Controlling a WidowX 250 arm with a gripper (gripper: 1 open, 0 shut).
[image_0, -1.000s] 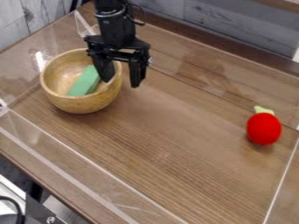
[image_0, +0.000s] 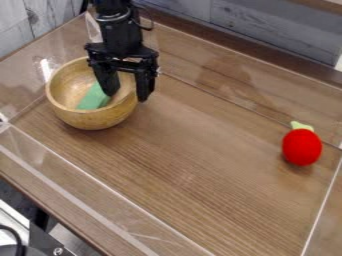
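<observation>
The black gripper (image_0: 123, 70) reaches down over a wooden bowl (image_0: 94, 116) at the left of the camera view, its fingers open at and inside the bowl's right part. A green object (image_0: 94, 98) lies in the bowl, left of the fingers; part of it is hidden behind the gripper.
A red round object (image_0: 302, 148) with a small pale green piece behind it sits at the far right. The middle and front of the wooden table (image_0: 201, 190) are clear. Grey walls edge the back and left.
The gripper has moved a little to the left, further over the bowl. The bowl and red object look unmoved.
</observation>
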